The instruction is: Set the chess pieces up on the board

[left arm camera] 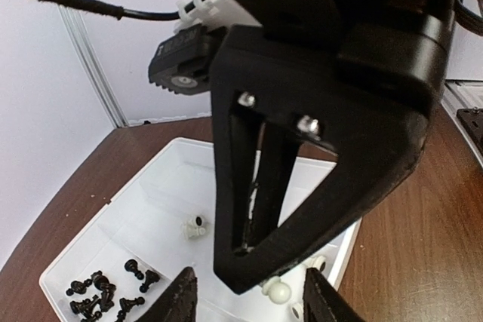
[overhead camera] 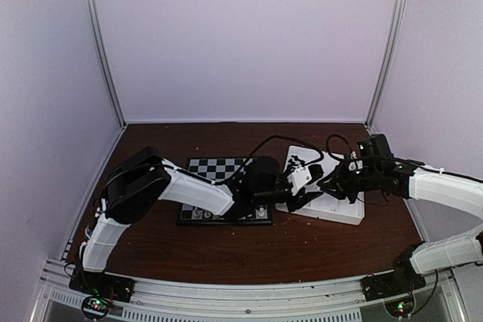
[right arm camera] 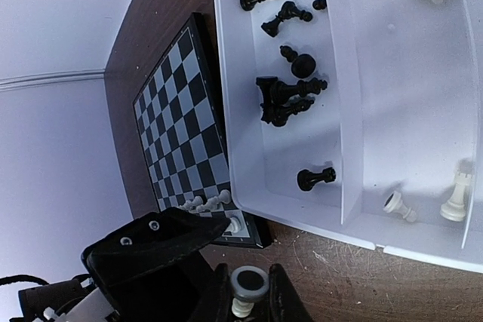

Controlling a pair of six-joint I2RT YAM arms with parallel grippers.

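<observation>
In the right wrist view, a white chess piece [right arm camera: 243, 308] sits between the fingers of my right gripper, which is shut on it, with the round base facing the camera. My left gripper stands open, its fingers apart. A rounded white head [left arm camera: 278, 291] shows between them in the left wrist view, beside the right gripper's dark finger; contact cannot be told. Both grippers meet over the white tray [overhead camera: 332, 216]. The chessboard [overhead camera: 219, 165] is partly hidden under the left arm; white pieces [overhead camera: 198, 213] stand along its near edge.
Black pieces [right arm camera: 290, 96] lie loose in one tray compartment. Some white ones, including a rook [right arm camera: 455, 197], lie beyond the divider [right arm camera: 351, 111]. The table's front [overhead camera: 219, 254] is clear.
</observation>
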